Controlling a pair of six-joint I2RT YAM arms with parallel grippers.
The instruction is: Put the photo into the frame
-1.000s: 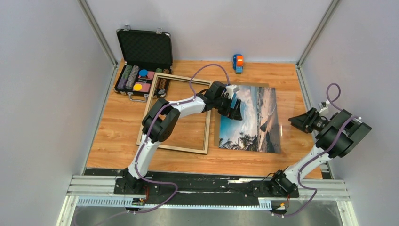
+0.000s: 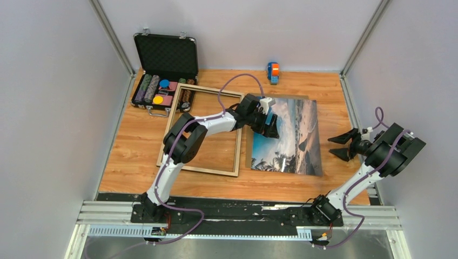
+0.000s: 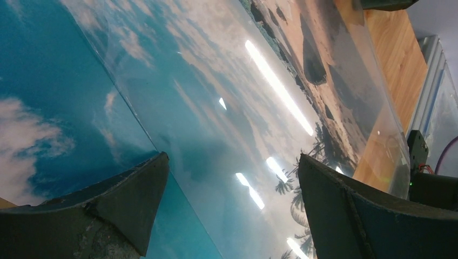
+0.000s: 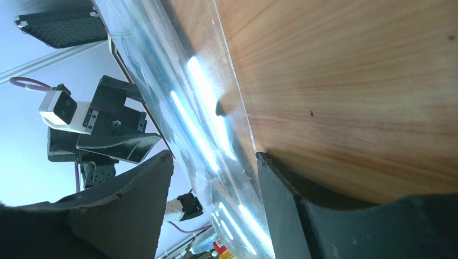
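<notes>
The beach photo (image 2: 286, 151) lies on a brown board (image 2: 249, 154), right of the empty wooden frame (image 2: 238, 145). A clear sheet (image 3: 216, 108) with bright reflections covers part of the photo and reaches past its right side. Over the photo's left part, my left gripper (image 2: 273, 128) is open, nothing held between its fingers. Beyond the photo's right edge, my right gripper (image 2: 330, 146) stands open. In the right wrist view the clear sheet's edge (image 4: 237, 81) runs into the gap between its fingers, close to the right-hand finger (image 4: 275, 189); whether they touch cannot be told.
An open black case (image 2: 167, 56) of poker chips stands at the back left, close to the frame's corner. A blue and orange tape dispenser (image 2: 274, 73) is at the back edge. Bare table shows in front of the photo and at the back right.
My right gripper's fingers have spread apart, and it has shifted slightly left. The left arm, the photo and the frame look unmoved.
</notes>
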